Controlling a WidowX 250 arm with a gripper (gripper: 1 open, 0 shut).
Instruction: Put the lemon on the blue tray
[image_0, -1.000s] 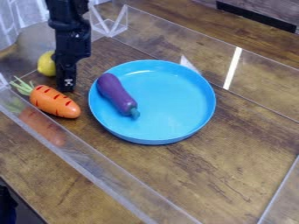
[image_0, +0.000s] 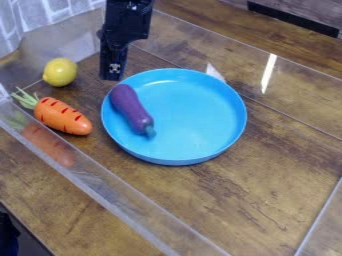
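The yellow lemon (image_0: 60, 71) rests on the wooden table at the left, just above the carrot and outside the tray. The round blue tray (image_0: 201, 135) lies near the middle, and no lemon is on it. My dark gripper (image_0: 112, 66) hangs between the two, right of the lemon and by the tray's upper left rim. A clear gap separates it from the lemon. Its fingers are small and dark here, so I cannot see how far apart they stand.
A purple eggplant (image_0: 131, 108) lies on the tray's left part. An orange toy carrot (image_0: 63, 116) is below the lemon, beside a transparent wall (image_0: 127, 195) running along the front left. Bare table (image_0: 274, 165) lies to the right.
My gripper has moved right, from over the lemon's right side to near the tray. The lemon, partly covered before, now shows whole on the table. Tray, eggplant and carrot have not moved.
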